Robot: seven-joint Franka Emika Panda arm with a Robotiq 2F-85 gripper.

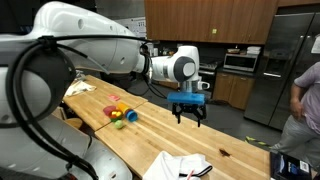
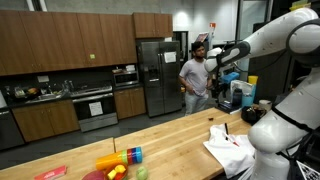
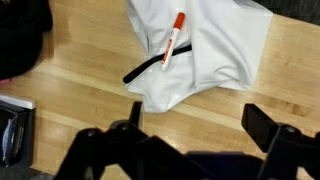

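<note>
Above the wooden table my gripper stands open, its dark fingers [image 3: 259, 124] wide apart and nothing between them. In the wrist view a white cloth [image 3: 225, 45] lies spread on the table, on the far side of the gripper. On the cloth rest a red and white marker [image 3: 173, 40] and a thin black strip or pen [image 3: 155, 65], which reaches past the cloth's edge. Exterior view 1 has the gripper [image 1: 188, 120] high over the table, behind the cloth [image 1: 178, 166] and clear of it.
Colourful toys, among them an orange, yellow and blue cylinder [image 2: 120, 158], lie at the table's other end. A black device [image 1: 291, 166] sits near the right edge, and a dark item [image 3: 24, 28] at the wrist view's upper left. The table's middle is bare. A person [image 2: 195, 78] stands behind.
</note>
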